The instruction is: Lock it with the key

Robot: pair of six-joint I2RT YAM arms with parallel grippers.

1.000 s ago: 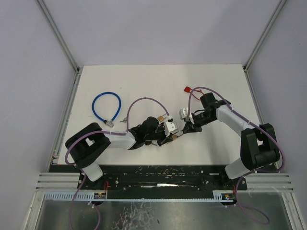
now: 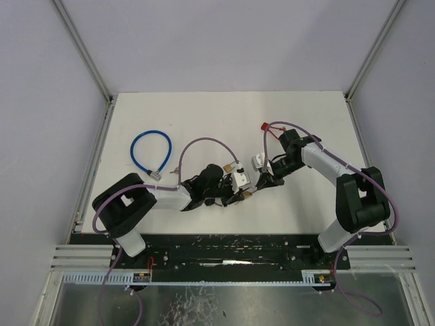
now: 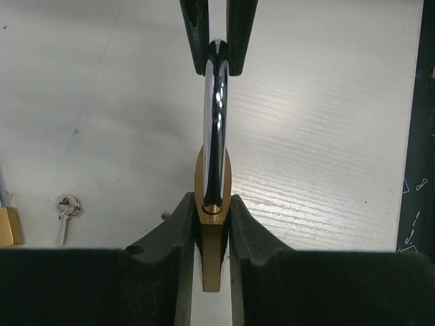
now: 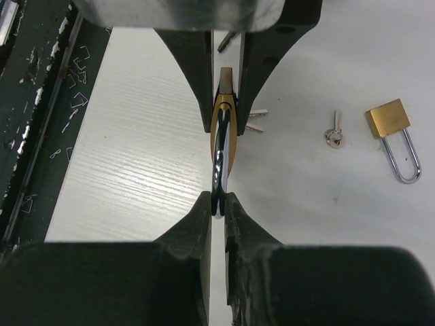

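A brass padlock (image 3: 212, 251) with a steel shackle is held low at the table's middle. My left gripper (image 2: 242, 195) is shut on its brass body, which stands between the fingers in both wrist views. My right gripper is at the shackle's far end, the dark fingertips close around the steel; in the left wrist view they flank the shackle's top. A small silver key (image 4: 334, 136) lies loose on the white table beside a second brass padlock (image 4: 386, 119).
A blue cable lock (image 2: 150, 132) lies at the left, a small red lock (image 2: 265, 126) at the back right. The back of the white table is mostly clear; its dark front edge is just below the grippers.
My right arm has shifted very slightly at the shoulder and wrist, the gripper staying at the shackle. The left arm and padlock look almost unmoved.
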